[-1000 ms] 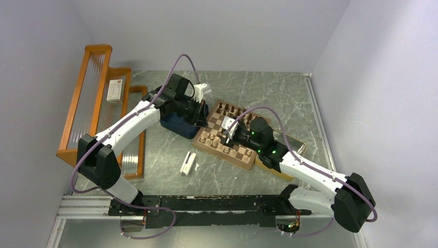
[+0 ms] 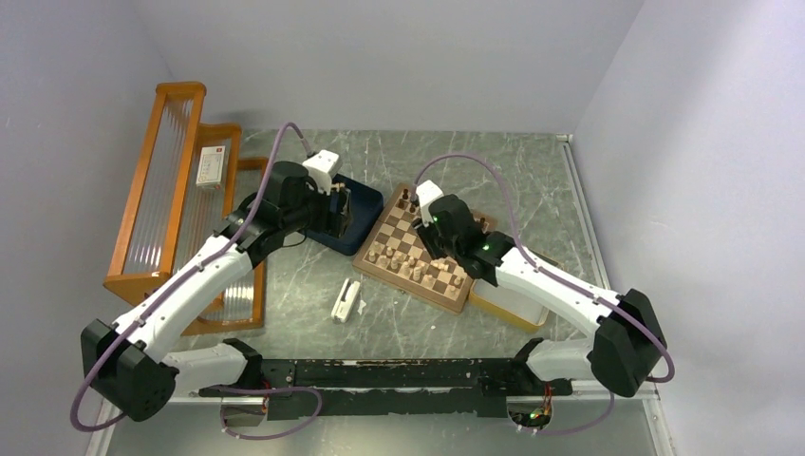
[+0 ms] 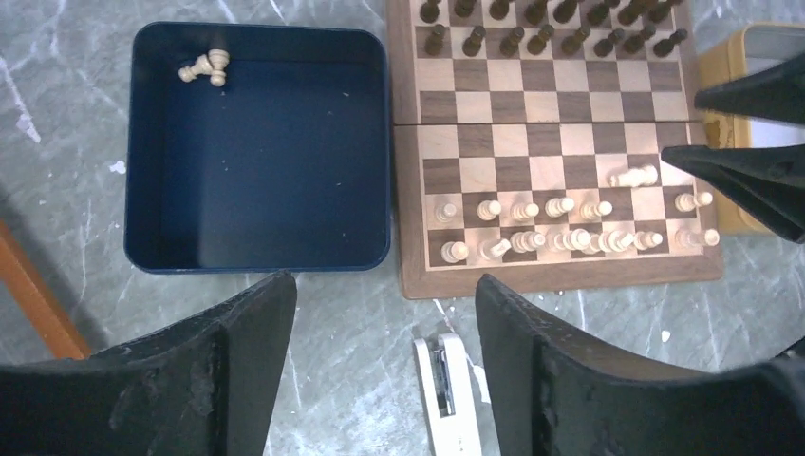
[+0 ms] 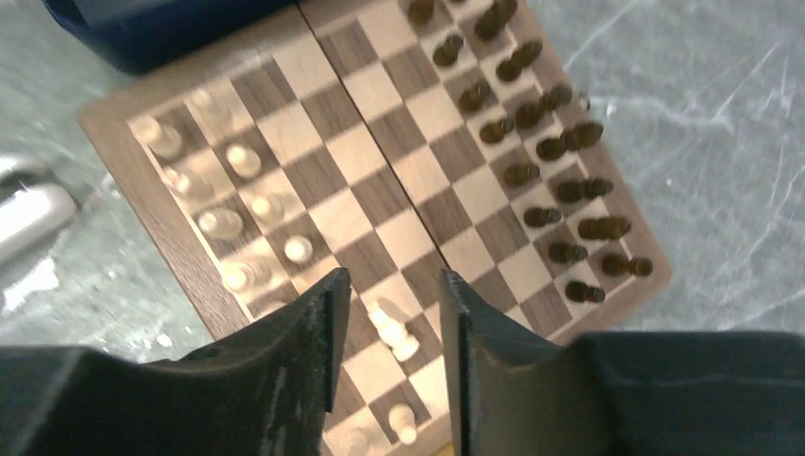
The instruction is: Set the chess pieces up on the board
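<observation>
The chessboard (image 2: 365, 261) carries dark pieces (image 3: 511, 40) in two rows on its far side and light pieces (image 3: 528, 240) standing along its near side. One light piece (image 3: 633, 177) lies on its side on the board, apart from the standing ones. Inside the blue tray (image 3: 256, 270), light pieces (image 3: 206, 66) lie in the far left corner. My left gripper is open above the tray and the board's left side, nothing between its fingers. Over the board, my right gripper is open too; the lying piece shows between its fingers, below them.
A white stapler-like object (image 2: 346, 300) lies on the table in front of the board. At the board's right stands a yellow-sided box (image 2: 503, 311). The wooden shelf (image 2: 157, 180) fills the left side. Free marble table (image 2: 541, 180) lies to the back right.
My left gripper has gone from shut to open and moved left over the tray. The right gripper, open throughout, has turned and moved over the board. The light piece on the board was lying before too.
</observation>
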